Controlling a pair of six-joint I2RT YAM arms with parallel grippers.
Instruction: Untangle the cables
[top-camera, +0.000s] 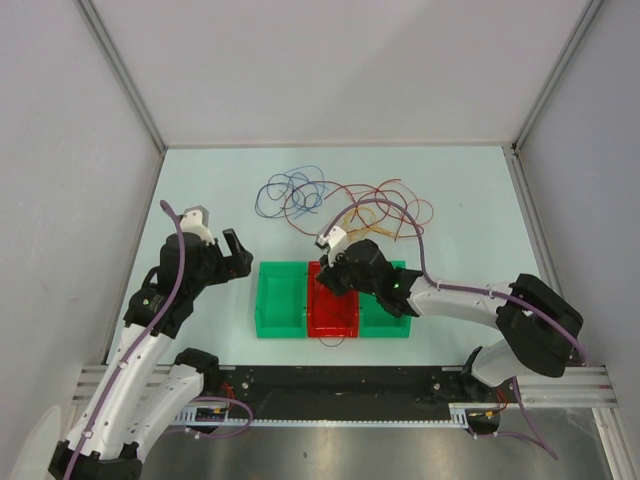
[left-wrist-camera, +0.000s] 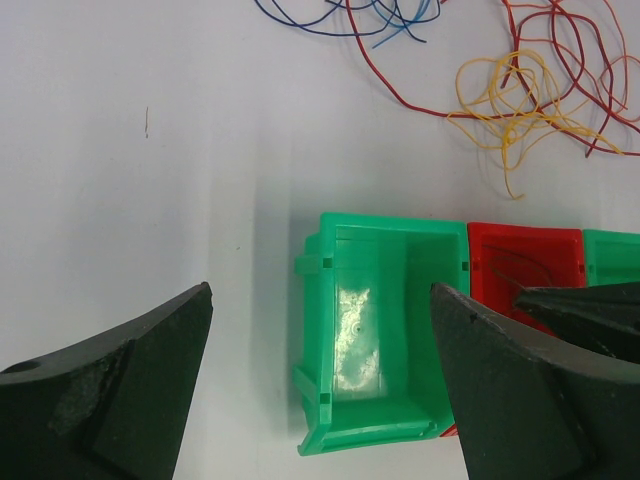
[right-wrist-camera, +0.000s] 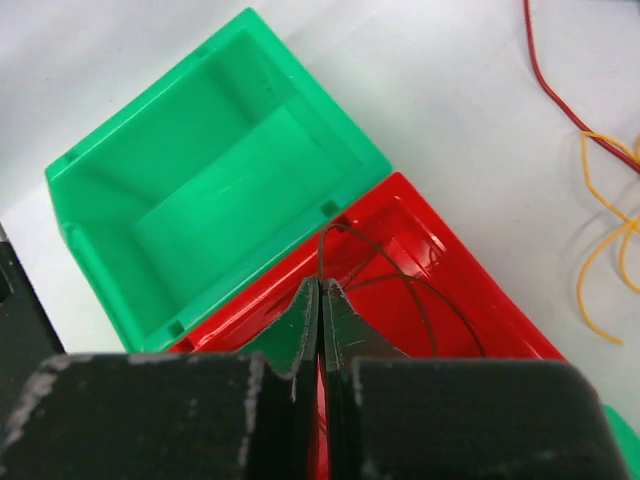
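Note:
My right gripper is shut above the red bin (right-wrist-camera: 450, 270). A thin dark red cable (right-wrist-camera: 408, 284) runs up to its fingertips, looks pinched there, and arcs down into the bin. In the top view a thin loop (top-camera: 331, 344) shows past the red bin's front edge. Behind the bins lie tangled blue cables (top-camera: 290, 192), red cables (top-camera: 418, 205) and yellow cable (left-wrist-camera: 512, 115); a red strand reaches into the blue bundle. My left gripper stands open and empty, left of the left green bin (top-camera: 282, 300).
Another green bin (top-camera: 384, 322) adjoins the red bin on the right, partly hidden by the right arm. The table (top-camera: 205, 180) is clear at the far left and far right.

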